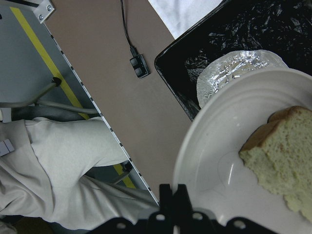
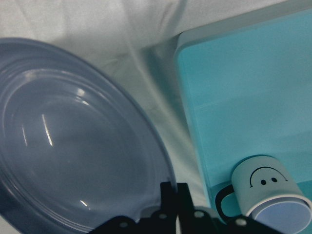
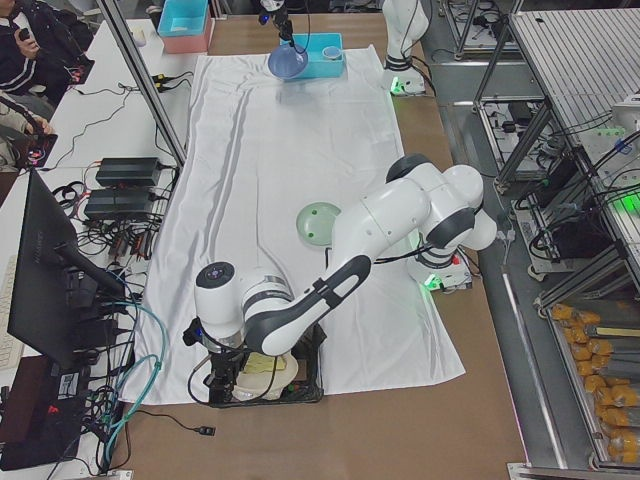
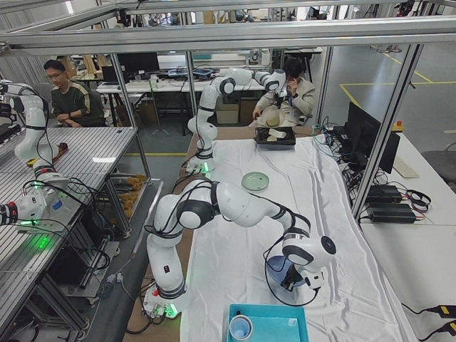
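Note:
My left gripper is shut on the rim of a cream plate point(image 1: 219, 161) carrying a bread slice point(image 1: 278, 161), tilted over the black tray point(image 1: 175, 68), where a foil-wrapped item point(image 1: 229, 68) lies. My right gripper is shut on the rim of a blue plate point(image 2: 73, 136), held beside the turquoise bin point(image 2: 239, 83), which holds a white smiley mug point(image 2: 263, 185). A green plate point(image 3: 318, 222) rests on the cloth between the two arms.
The white cloth point(image 3: 270, 140) is mostly clear in the middle. A monitor point(image 3: 45, 290) and cables line one side; metal frames and another bench point(image 3: 570, 60) stand on the other. A person is close beyond the black tray.

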